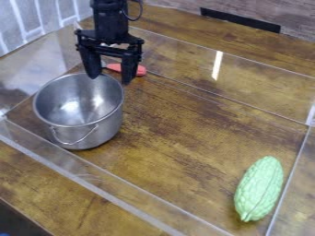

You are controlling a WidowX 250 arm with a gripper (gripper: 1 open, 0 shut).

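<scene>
My black gripper point(109, 64) hangs at the back left, just above and behind the rim of a steel pot point(79, 112) with a wire handle, its fingers apart and open. A small red object point(131, 70) lies on the table behind the pot, partly hidden by the gripper; I cannot tell what it is. A pale green bitter melon point(259, 189) lies at the front right, well away from the gripper.
Clear panels edge the wooden table point(185, 138) on several sides. The middle of the table is free, as is the area at the back right.
</scene>
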